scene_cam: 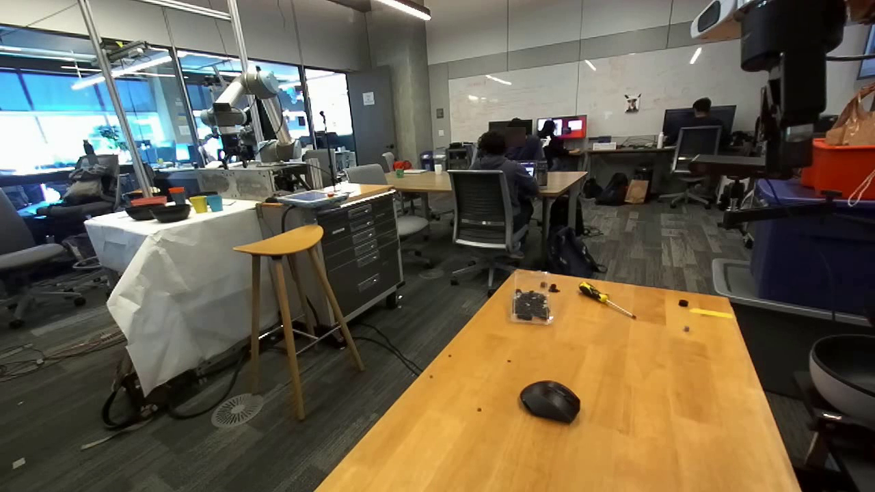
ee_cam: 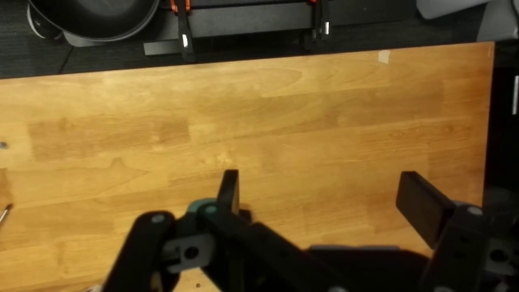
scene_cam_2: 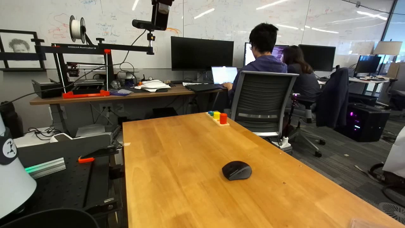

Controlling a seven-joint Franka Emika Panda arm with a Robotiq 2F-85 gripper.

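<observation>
A black computer mouse (scene_cam: 550,402) lies on the wooden table (scene_cam: 656,369), with bare wood around it. In the second exterior view, the mouse (scene_cam_2: 237,170) rests right of the table's middle. High above the tabletop, my gripper is open in the wrist view, its fingers spread wide with bare table between their tips. Beside the left finger (ee_cam: 227,194) a small dark patch shows; I cannot tell whether it is the mouse. The exterior views catch the dark gripper body only partly, near their top edges.
A clear box of dark bits (scene_cam: 531,306), a yellow-black screwdriver (scene_cam: 605,298) and a yellow strip (scene_cam: 710,313) lie at one table end. A colored stacking toy (scene_cam_2: 219,118) stands at the other. A black bowl (ee_cam: 99,14) sits off the table.
</observation>
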